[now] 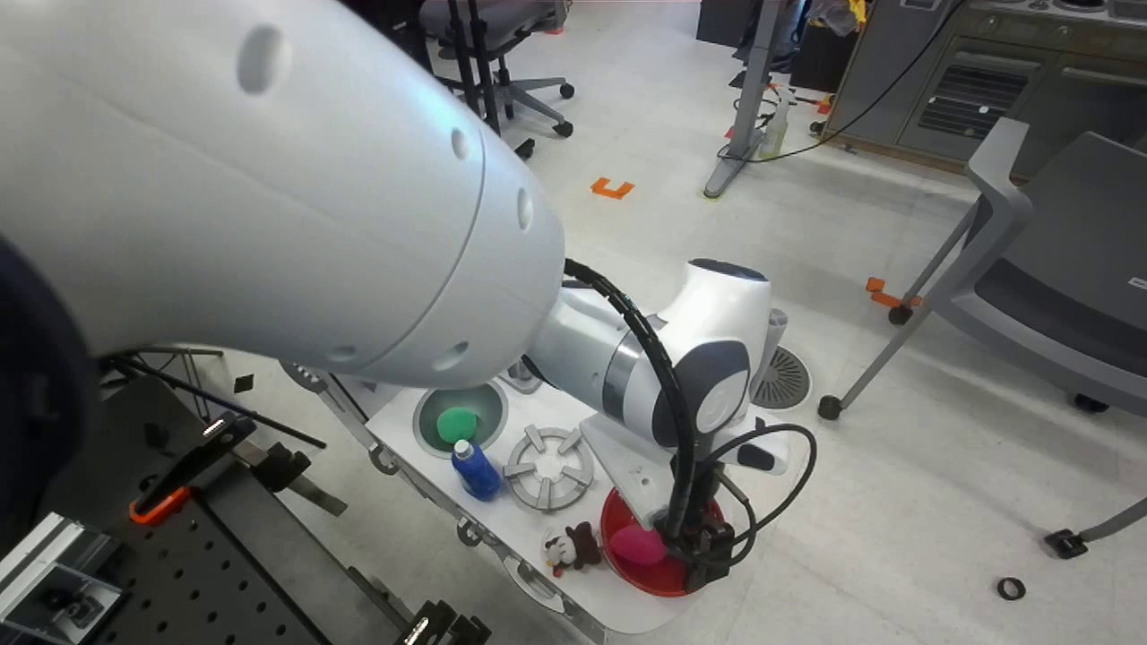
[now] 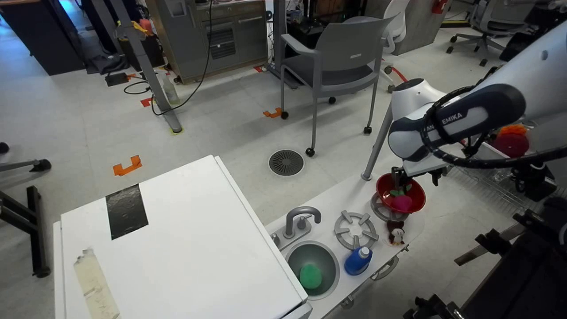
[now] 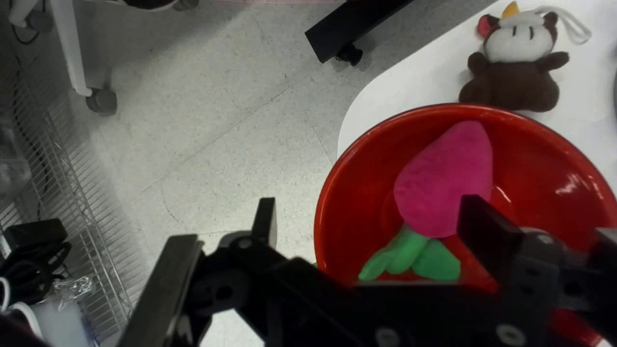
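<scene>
A red bowl [image 3: 347, 191] holds a pink plush piece [image 3: 439, 179] with green leaves [image 3: 413, 257]. My gripper is open and low over it. One finger [image 3: 264, 220] stands outside the bowl's rim and the other [image 3: 480, 225] above its inside, so a stretch of rim lies between them. Nothing shows gripped. In exterior view 2 the gripper [image 2: 417, 178] is at the bowl's back edge, over a burner. A brown and white plush toy [image 3: 512, 69] lies beside the bowl. In exterior view 1 the hand and cable hide part of the bowl [image 1: 658, 580].
On the counter stand a second burner [image 2: 356, 229], a blue bottle [image 2: 357, 261] and a sink [image 2: 332, 260] with a green item [image 2: 311, 276] inside. A faucet [image 2: 297, 219] rises behind the sink. The wire rack [image 3: 81, 191] is off to the side, past open floor.
</scene>
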